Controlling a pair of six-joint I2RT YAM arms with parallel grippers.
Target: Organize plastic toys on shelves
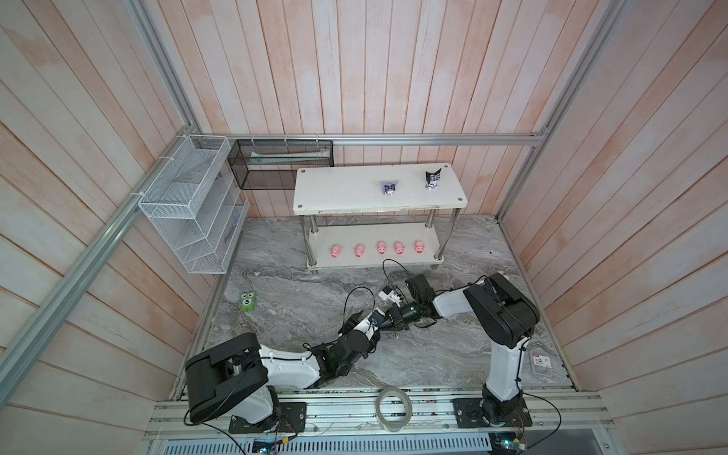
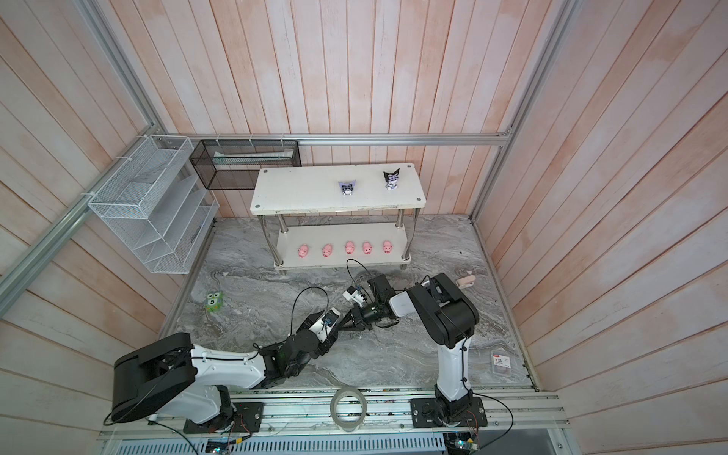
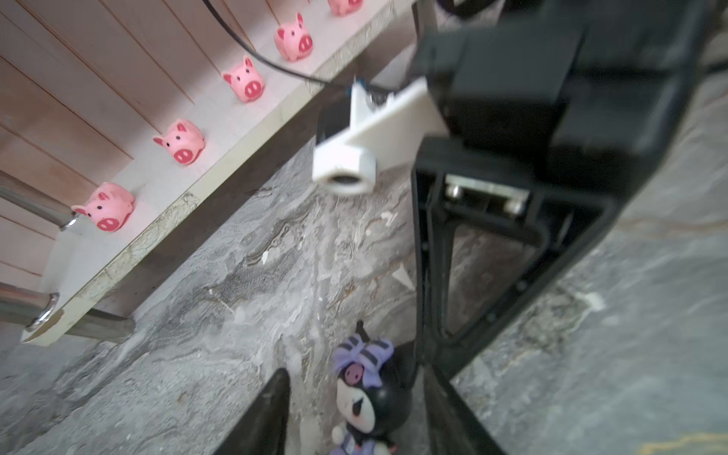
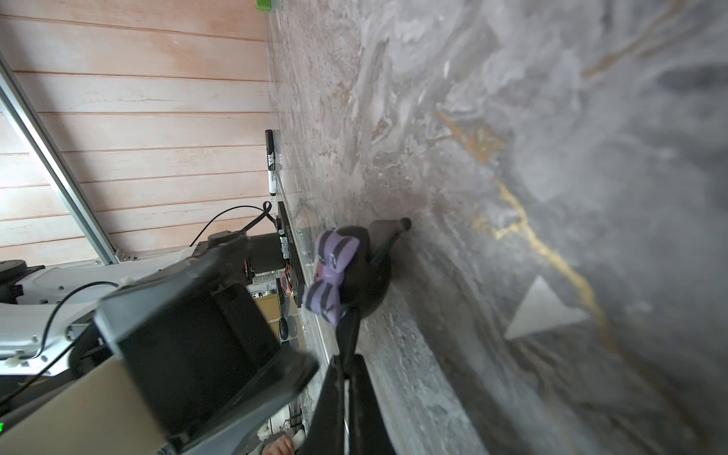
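Observation:
A black-and-purple Kuromi-like toy [image 3: 386, 398] with a striped bow is held off the grey marble surface. In the right wrist view, my right gripper is shut on one thin black ear of the toy [image 4: 369, 282], whose other ear points away. My left gripper is open, one blurred finger on either side of the toy; a gap shows at its left. The toy's lower end runs out of the left wrist view. Two similar toys [image 1: 389, 187] stand on the upper white shelf [image 1: 341, 191]; several pink pigs [image 1: 381, 247] line the lower shelf [image 1: 322, 261].
A small green toy [image 1: 248, 301] sits on the table at the left. White mesh baskets [image 1: 185, 204] hang on the left wall. A tape roll [image 1: 393, 409] lies at the front edge. The upper shelf's left half is bare.

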